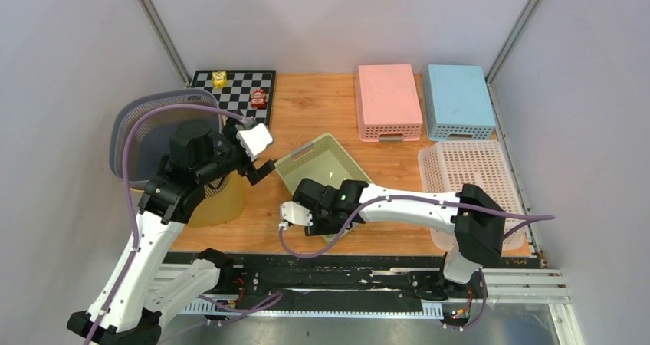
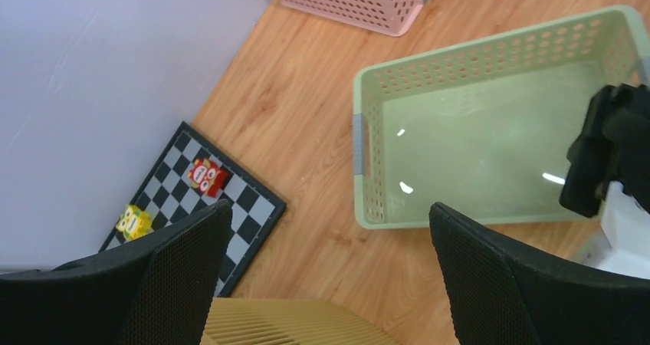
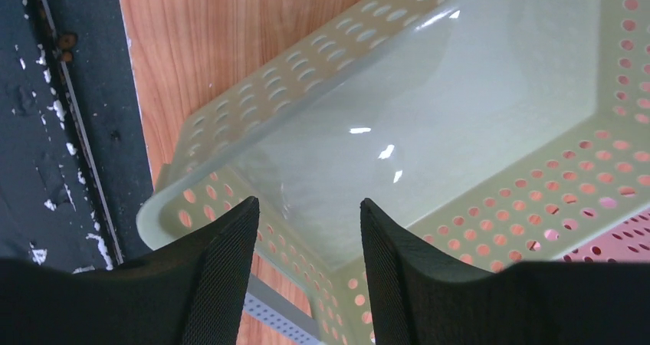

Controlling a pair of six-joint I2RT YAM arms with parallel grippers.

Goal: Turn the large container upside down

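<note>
The light green perforated basket (image 1: 326, 161) lies in mid-table, its open side up. Its bare inner floor (image 2: 475, 153) shows in the left wrist view. My left gripper stands open to the left of this basket, with nothing between its fingers. My right arm reaches across the basket's near part and hides that end from above. In the right wrist view, the right gripper's fingers (image 3: 222, 261) are spread apart above the basket, near its grey-handled end; the fingers are open and no wall is clamped in them.
Pink (image 1: 387, 92) and blue (image 1: 460, 100) baskets lie bottom up at the back right. A whitish basket (image 1: 467, 165) is at the right. Grey (image 1: 126, 138) and yellow (image 1: 230, 207) ones stand at the left, near a chequered board (image 1: 244, 80).
</note>
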